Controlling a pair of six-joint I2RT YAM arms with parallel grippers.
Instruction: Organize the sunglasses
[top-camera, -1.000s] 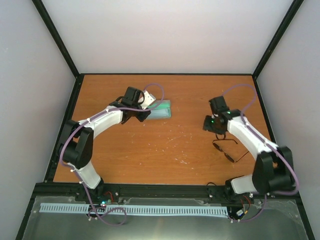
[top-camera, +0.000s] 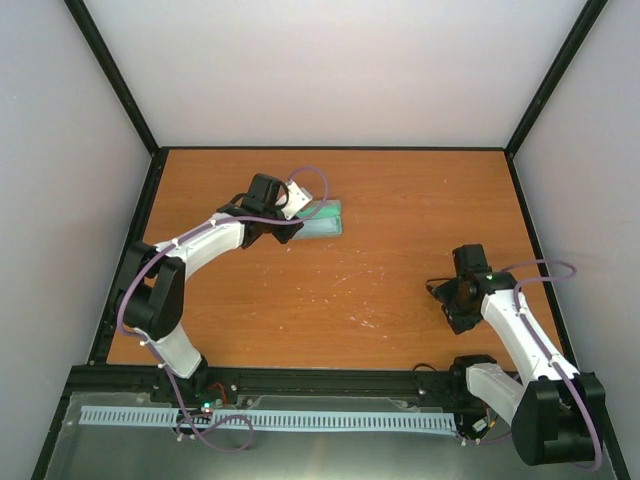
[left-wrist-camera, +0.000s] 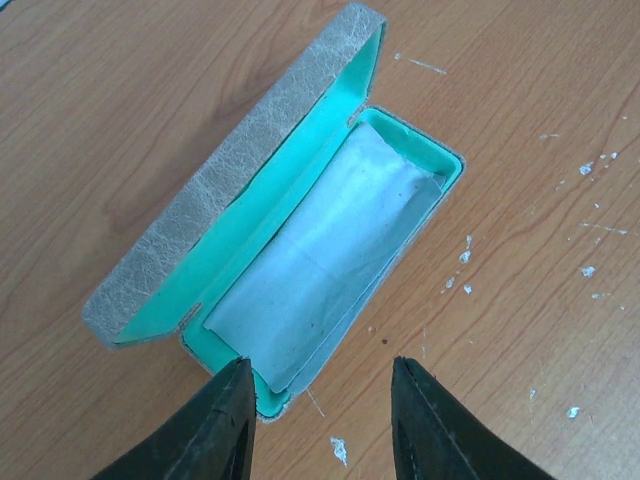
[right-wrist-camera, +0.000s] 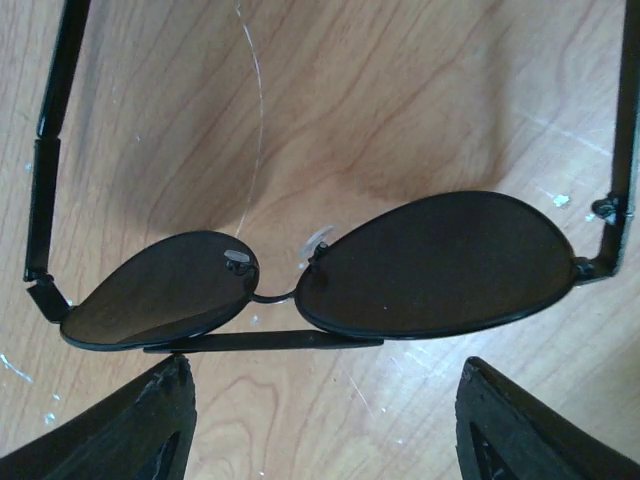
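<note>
An open teal glasses case (left-wrist-camera: 230, 200) with a grey lid edge and a pale blue cloth (left-wrist-camera: 320, 240) inside lies under my left gripper, which stands open above its end. Black aviator sunglasses (right-wrist-camera: 430, 260) lie on the wood with their temples unfolded, close below my right gripper, which is open, one finger on each side near the frame's lower edge. In the top view the right wrist mostly covers the sunglasses; the case (top-camera: 320, 225) sits at the back centre, partly hidden by the left arm.
The wooden table (top-camera: 360, 280) is otherwise clear in its middle and back right. Dark rails border it, and a thin dark cable lies at the front edge near the right arm's base.
My right gripper has moved toward the front of the table and right, over the sunglasses, covering most of them in the top view. The left arm is unchanged.
</note>
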